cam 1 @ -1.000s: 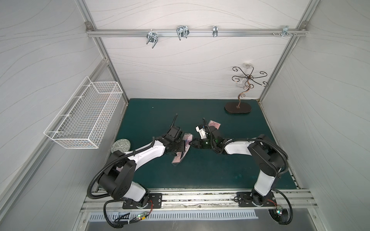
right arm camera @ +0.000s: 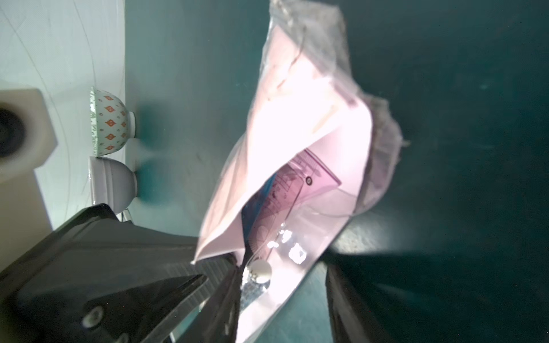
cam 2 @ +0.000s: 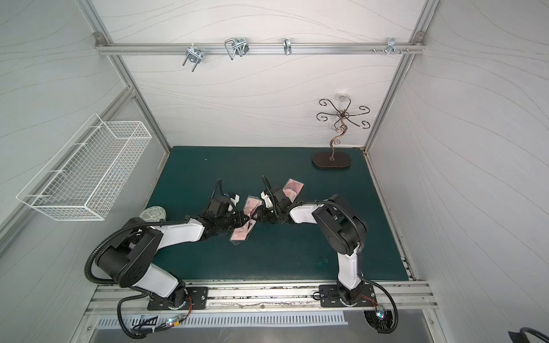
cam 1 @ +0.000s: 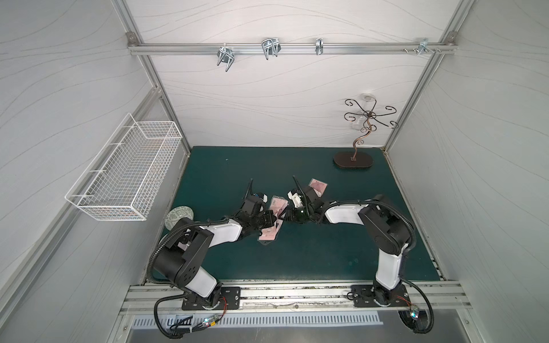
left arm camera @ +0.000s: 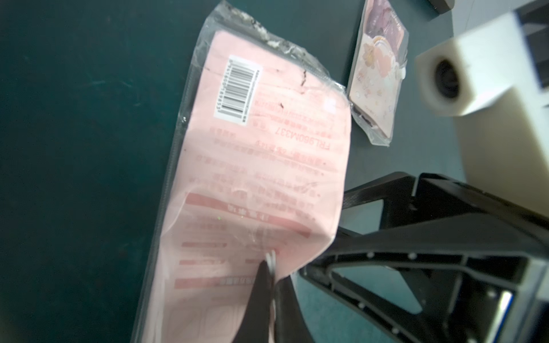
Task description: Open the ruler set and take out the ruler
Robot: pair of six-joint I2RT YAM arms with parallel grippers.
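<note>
A pink ruler set package [left arm camera: 257,131], wrapped in clear plastic, lies in the middle of the table with its barcode side up. Its top sheet is lifted, and the right wrist view looks into the gap, where a clear pinkish ruler [right arm camera: 280,194] and something blue show inside. My left gripper is shut at the lifted sheet, a thin pale edge showing between its fingertips. From the right, my right gripper faces the raised opening. Its fingers stand part open, the fingers apart, with the package's lower edge seen beyond the gap and nothing gripped.
A second pink packet [cam 1: 318,187] lies behind the right arm. A metal stand [cam 1: 352,159] occupies the back right; two bowls [right arm camera: 111,123] sit at the left side. Table room is free behind and in front of the arms.
The left arm has shifted slightly, its gripper tilting toward the package. My right gripper has moved a little left, closer to the package and the left gripper.
</note>
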